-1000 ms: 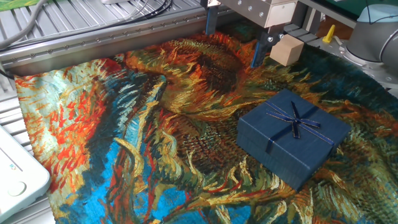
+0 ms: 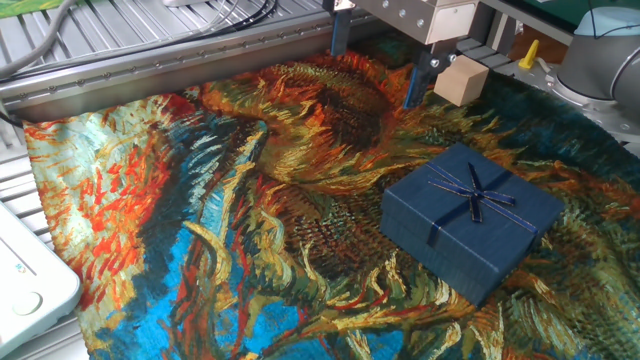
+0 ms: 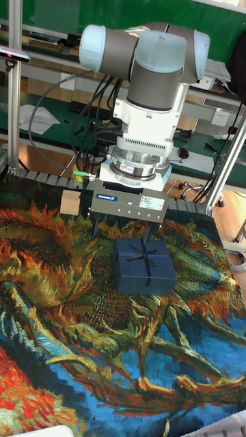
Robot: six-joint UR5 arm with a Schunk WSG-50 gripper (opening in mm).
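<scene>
A dark blue gift box [image 2: 470,220], its lid tied with a ribbon bow, sits closed on the painted cloth in exterior view 2. In exterior view 3 the same box [image 3: 145,273] lies just in front of the gripper. My gripper [image 2: 374,78] hangs above the cloth, open, its two dark fingers [image 2: 414,85] wide apart and nothing between them. Exterior view 3 also shows the gripper [image 3: 120,237] pointing down behind the box, apart from it as far as I can tell. A plain light-brown block [image 2: 461,80] is near the cloth's far edge, beside the gripper.
The sunflower-patterned cloth [image 2: 130,190] covers the table and is bare on its left side. A metal rail [image 2: 180,85] runs along the back. At the left edge stands a white device [image 2: 30,270]. A small yellow piece [image 2: 529,55] stands near the robot's base.
</scene>
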